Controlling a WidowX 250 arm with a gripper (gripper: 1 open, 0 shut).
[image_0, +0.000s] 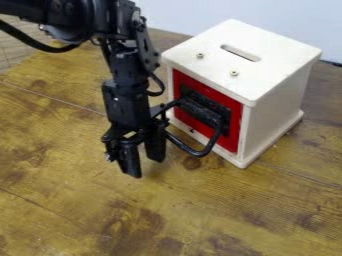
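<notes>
The black arm reaches down from the top left, its gripper (142, 154) low over the wooden table, fingers apart with nothing visible between them. To its right stands a white wooden box (274, 110) with a slot and two small fittings on top. Its front has a red panel (235, 143) around a black mesh-like insert (206, 106). A black bent handle or tube extends from that front toward the gripper, passing near the wrist; whether they touch is unclear.
The wooden table (94, 210) is clear in front and to the left. A white wall is behind the box, and a tiled floor shows at the far left.
</notes>
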